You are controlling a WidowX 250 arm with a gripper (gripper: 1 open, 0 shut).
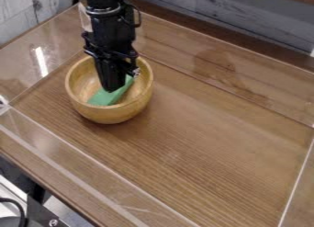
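Note:
A round wooden bowl (113, 111) rests on the left part of the wooden table, holding a green object (105, 96). The black gripper (112, 85) reaches down from the top into the bowl, over the upper part of the green object. It is shut; whether anything is between its fingertips is too small to tell, and it partly hides the green object.
The wide middle and right of the table (221, 148) are clear. A low wall edge runs along the back at upper right. Black cables lie beyond the table's edge at the lower left.

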